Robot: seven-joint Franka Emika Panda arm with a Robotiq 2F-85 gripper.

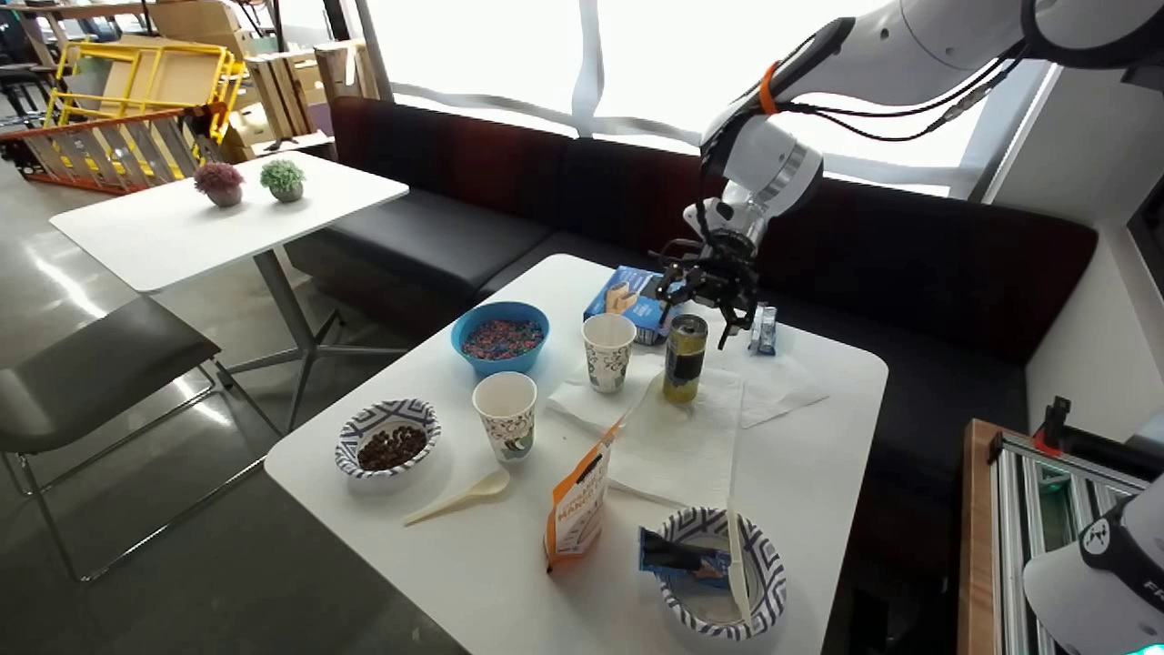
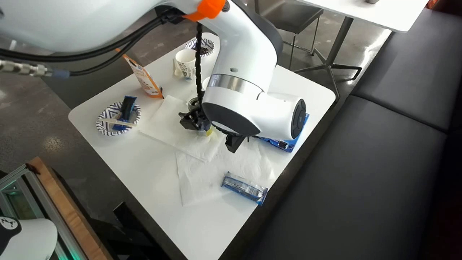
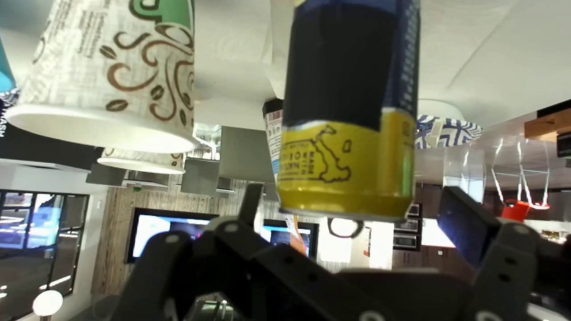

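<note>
A yellow can with a dark band point(image 1: 685, 360) stands upright on the white paper towels point(image 1: 682, 442). My gripper point(image 1: 704, 318) is open just behind the can's upper part in exterior view 1, its fingers spread wide. The wrist view shows the scene upside down, with the can point(image 3: 348, 112) in front of the gripper and clear gaps toward both fingers. In exterior view 2 the arm hides much of the can. Beside it stands a patterned paper cup point(image 1: 607, 355), which fills the left of the wrist view.
A blue snack box point(image 1: 633, 300) and a wrapped bar point(image 1: 766, 331) lie at the back. Nearer the front are a second cup point(image 1: 506, 415), an orange pouch point(image 1: 578, 502), a blue bowl point(image 1: 464, 351), patterned bowls point(image 1: 769, 568) and a spoon point(image 1: 458, 497). The table's right side is mostly bare.
</note>
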